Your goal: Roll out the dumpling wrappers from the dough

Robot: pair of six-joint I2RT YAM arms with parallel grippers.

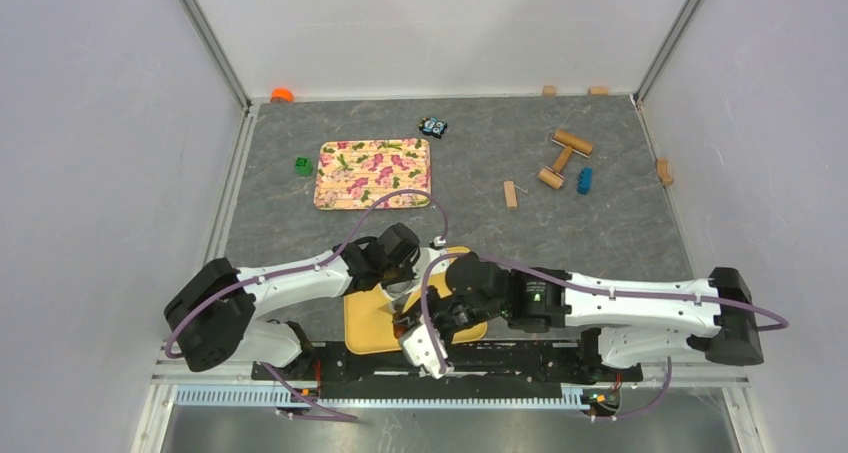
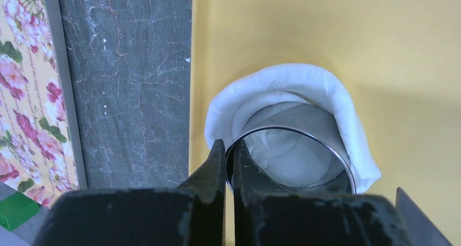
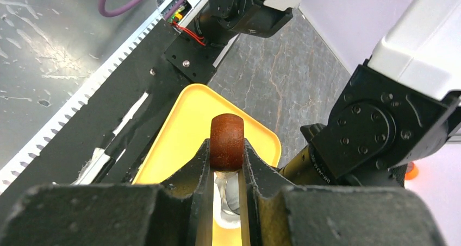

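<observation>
On the yellow tray (image 1: 365, 328) lies white dough (image 2: 277, 77) with a metal cylinder (image 2: 321, 137) standing inside its raised ring. My left gripper is shut on that cylinder's rim at the tray's left side in the left wrist view. My right gripper holds a short brown wooden piece (image 3: 226, 140) upright between its fingertips, over the tray and near the cylinder; the dough is mostly hidden under both arms in the top view.
A floral board (image 1: 372, 173) lies behind the tray. A wooden roller (image 1: 570, 143), a blue block (image 1: 585, 179), a small wooden block (image 1: 510, 193) and a green cube (image 1: 303, 165) rest on the grey table. The middle right is clear.
</observation>
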